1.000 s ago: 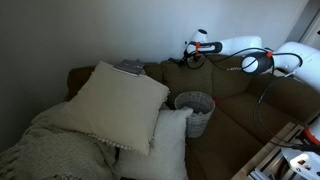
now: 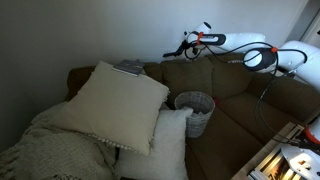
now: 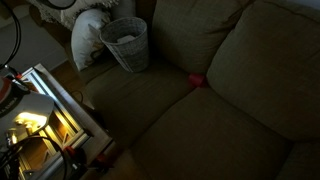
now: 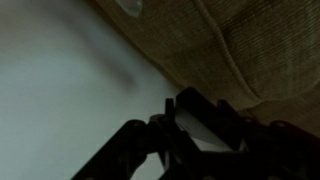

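Note:
My gripper (image 2: 184, 48) is above the top edge of the brown couch back (image 2: 190, 75), close to the white wall. In the wrist view, its black fingers (image 4: 212, 117) are seen from behind, with a small dark object with a grey face (image 4: 198, 129) between them. The image is too dark to tell what the object is. The gripper looks shut on it. A grey woven basket (image 2: 195, 122) stands on the seat below, with something pale (image 3: 125, 39) inside. My gripper is outside exterior view 2.
A large cream pillow (image 2: 112, 108) and a white pillow (image 2: 158, 150) lean left of the basket, beside a fluffy blanket (image 2: 50, 160). A folded grey item (image 2: 130, 66) rests on the couch back. A red thing (image 3: 197, 79) lies in the seat crease. The right seat is clear.
The forearm and wrist have moved slightly up and right along the wall. A dark shape now reaches farther left from the gripper, above the couch back. The basket and pillows have not moved.

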